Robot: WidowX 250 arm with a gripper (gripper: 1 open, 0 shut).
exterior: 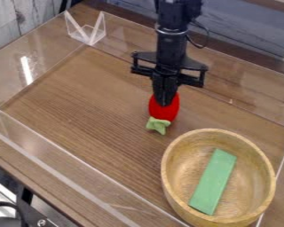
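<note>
My black gripper (165, 90) reaches down from the top centre, its tip right over a red object (165, 111) on the wooden table (74, 115); its fingers look close together, though their tips are hard to make out against the red. A small light-green piece (158, 125) lies just below the red object. I cannot tell whether anything is between the fingers.
A wooden bowl (177, 197) at the lower right holds a green block (213, 182). A clear plastic item (88, 28) stands at the upper left. The left half of the table is mostly clear.
</note>
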